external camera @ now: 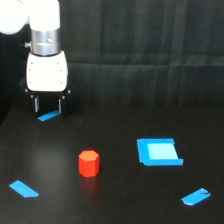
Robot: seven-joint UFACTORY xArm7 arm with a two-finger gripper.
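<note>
My gripper (48,103) hangs at the back left, below the white arm, just above the dark table. Its two dark fingers stand apart, and nothing shows between them. A red block (89,163), hexagonal from this view, sits on the table in front of the gripper and to its right, well clear of it. On the right lies a white square (161,151) edged with blue tape (147,150), with nothing on it.
Strips of blue tape lie at the front left (24,189), the front right (196,197) and under the gripper (49,116). A dark curtain (140,50) closes off the back. Bare table surrounds the block.
</note>
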